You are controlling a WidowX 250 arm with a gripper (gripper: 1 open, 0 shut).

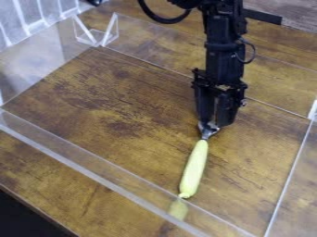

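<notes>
A long pale yellow-green object [194,171], like a corn cob or similar vegetable, lies lengthwise on the wooden floor of a clear-walled enclosure. The black arm comes down from the top of the view, and its gripper [209,129] is low at the upper tip of that object. The metallic fingertips are small and partly hidden by the black wrist, so I cannot tell how far apart they are or whether anything is between them.
Clear plastic walls [96,172] border the area at the left, front and right. A white slatted item [25,17] is at the back left corner. The wooden floor [99,93] to the left is clear.
</notes>
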